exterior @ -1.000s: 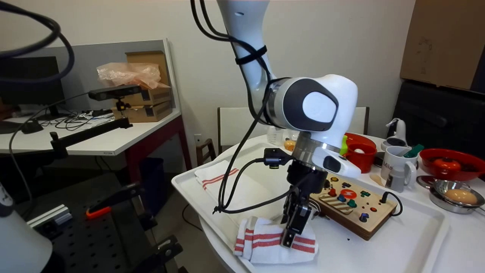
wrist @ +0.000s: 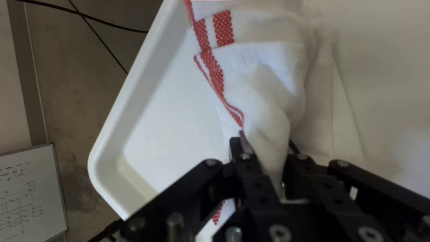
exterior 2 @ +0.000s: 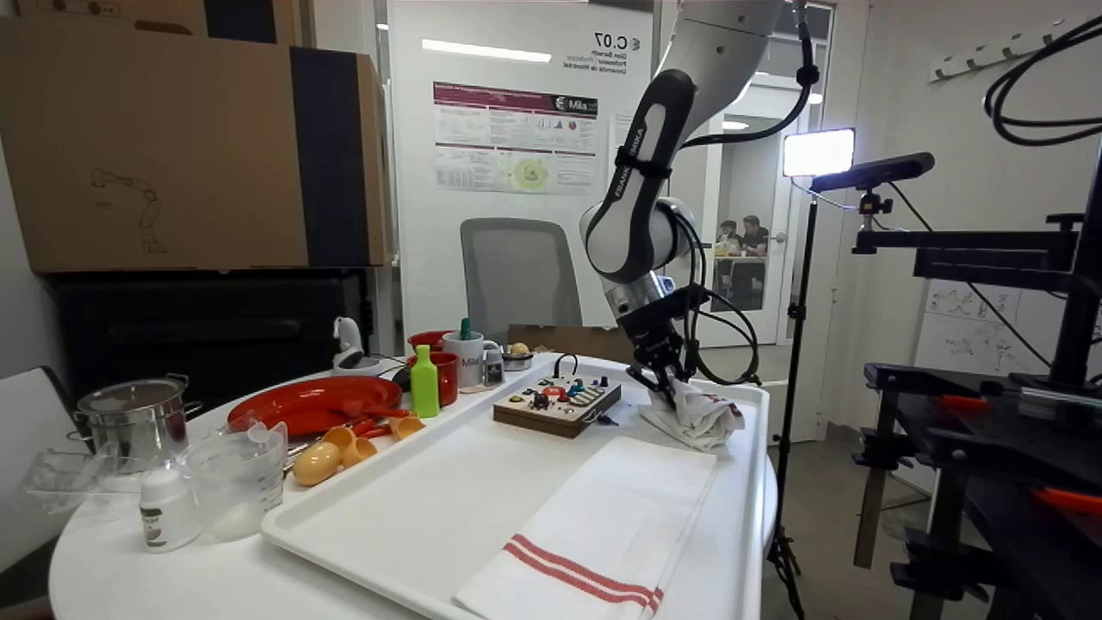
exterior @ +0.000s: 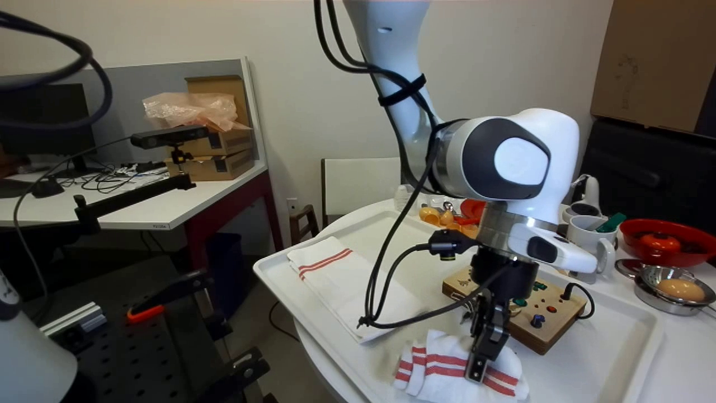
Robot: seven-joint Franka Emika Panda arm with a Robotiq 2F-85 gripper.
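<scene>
A white cloth with red stripes lies bunched on the white tray near its front edge. My gripper is shut on a raised fold of this cloth, and the rest of it spreads out beneath and beyond the fingers. Exterior view 2 shows the same crumpled cloth under my gripper, at the tray's far right end. A second striped cloth lies flat and folded along the tray's left side, apart from the bunched one.
Close beside my gripper sits a wooden board with knobs and switches. Mugs, a green bottle, a red dish and orange cups stand on the table outside the tray. Bare tray lies between the board and the flat cloth.
In exterior view 1, my gripper and the bunched cloth have moved right and slightly toward the camera. The arm now covers part of the wooden board. The flat cloth is more exposed.
</scene>
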